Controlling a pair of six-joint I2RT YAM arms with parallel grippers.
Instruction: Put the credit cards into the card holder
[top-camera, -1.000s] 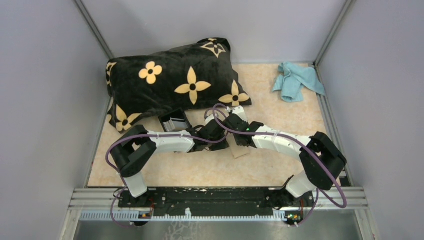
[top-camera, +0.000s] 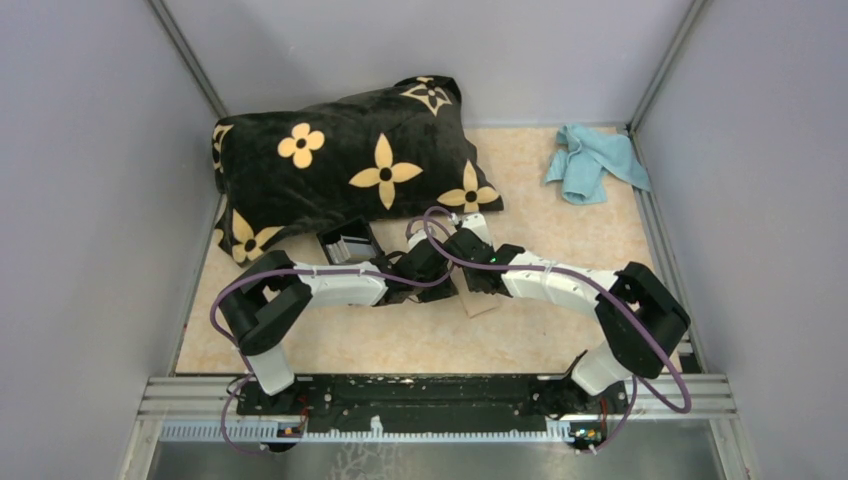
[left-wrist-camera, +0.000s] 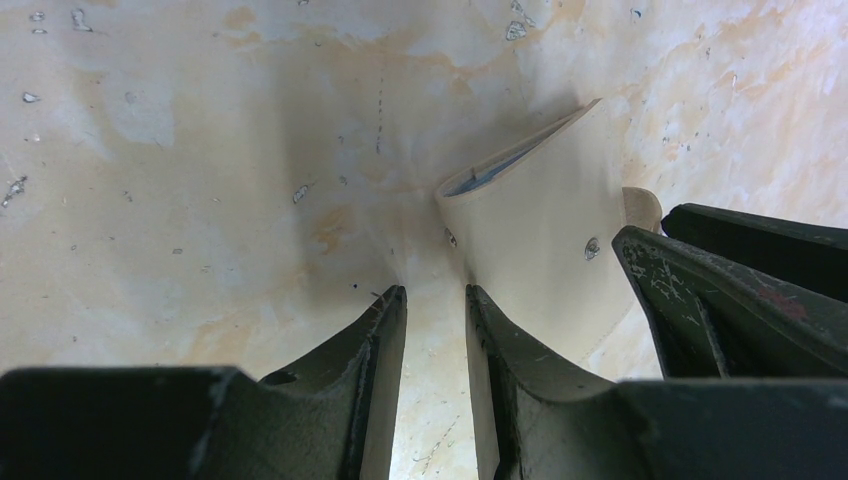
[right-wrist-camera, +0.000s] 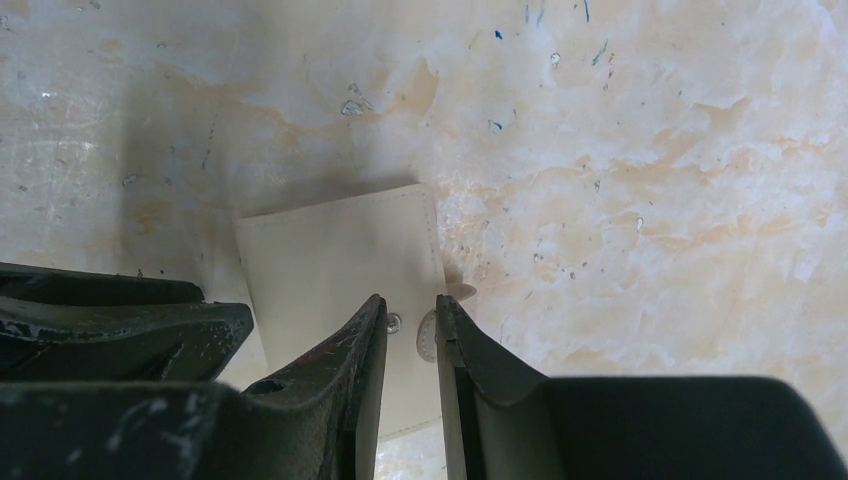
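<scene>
A beige card holder (top-camera: 482, 306) lies on the table between my two grippers, mostly covered by the arms in the top view. The left wrist view shows the holder (left-wrist-camera: 545, 215) with its upper edges slightly parted and a dark gap between. There my left gripper stands part open at the holder's left edge, nothing visibly held. My right gripper is open over the holder (right-wrist-camera: 330, 260), its fingertips on either side of the snap and rounded tab (right-wrist-camera: 427, 335). A black box (top-camera: 349, 242) holds several light cards (top-camera: 352, 247).
A black pillow with yellow flowers (top-camera: 330, 160) covers the back left of the table. A light blue cloth (top-camera: 590, 165) lies at the back right. Both grippers are close together, and the table front (top-camera: 400, 345) is clear.
The right arm has shifted very slightly. Otherwise the arms, box and holder look the same in the top view.
</scene>
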